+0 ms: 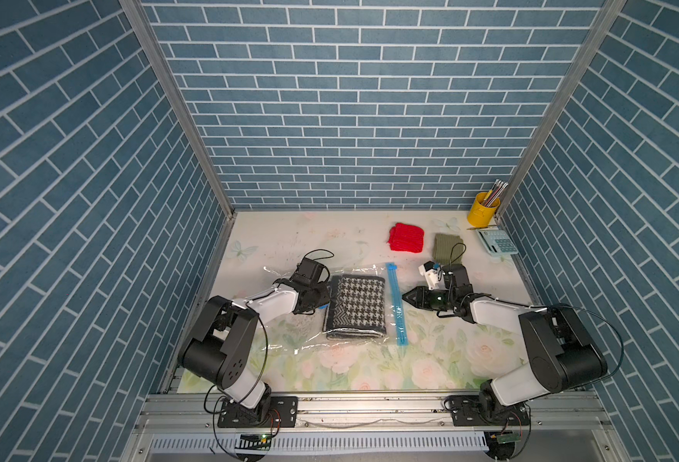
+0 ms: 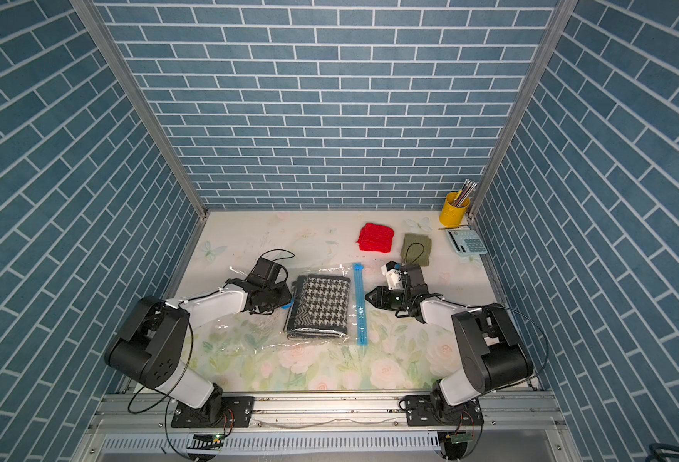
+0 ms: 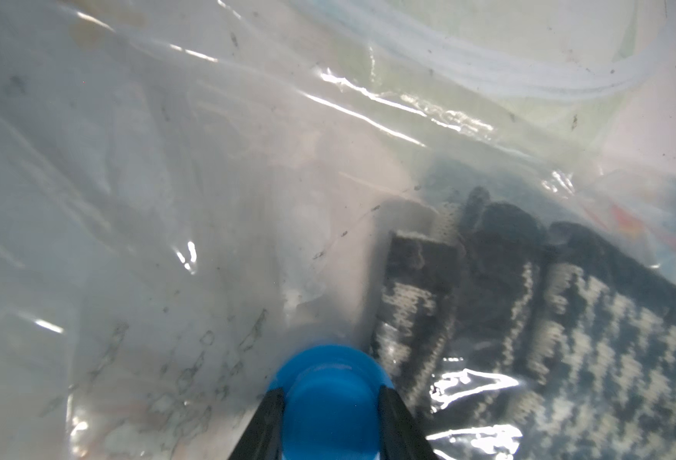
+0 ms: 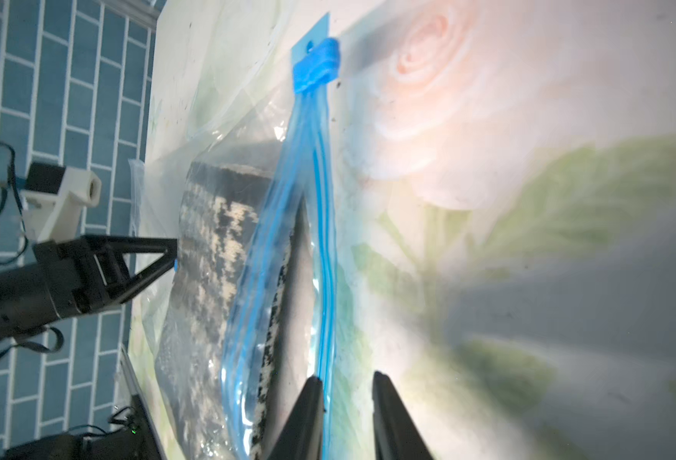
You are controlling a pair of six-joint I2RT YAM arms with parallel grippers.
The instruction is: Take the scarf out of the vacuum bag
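A folded black and white houndstooth scarf (image 1: 358,306) lies inside the clear vacuum bag (image 2: 231,323) on the table. The bag's blue zip seal (image 1: 397,304) runs along its right side. My left gripper is shut on the blue valve cap at the left of the scarf. My right gripper is part open above the table, just right of the zip seal, with nothing seen between its fingers.
A red cloth (image 1: 406,238), an olive cloth (image 1: 448,245), a yellow pen cup (image 1: 482,211) and a calculator (image 1: 497,242) lie at the back right. The back left of the table is clear.
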